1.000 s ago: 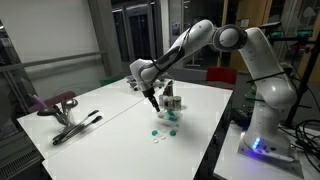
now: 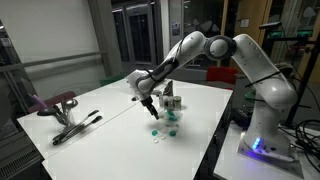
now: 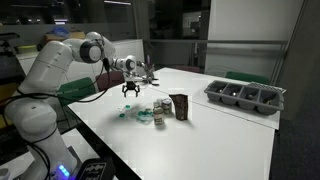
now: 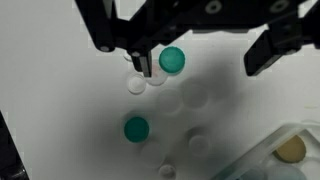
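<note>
My gripper hangs above the white table with its fingers spread wide and nothing held between them. In the wrist view a green round lid [image 4: 172, 61] lies close to the left finger [image 4: 143, 62], with a second green disc [image 4: 137, 129] lower down. Several pale or clear discs, one of them a white disc [image 4: 136, 85], are scattered around these. Part of a clear container [image 4: 228, 172] shows at the lower right, with a brown round thing [image 4: 291, 150] inside.
A grey utensil tray [image 3: 245, 96] stands at the table's far side, beyond a dark brown bag [image 3: 180, 106] and small jars [image 3: 159, 118]. In the first exterior view, a rack of utensils [image 2: 66, 122] sits at the left. The front of the table is bare.
The arm has shifted slightly to the left over the table in the first exterior view. The objects on the table look unmoved.
</note>
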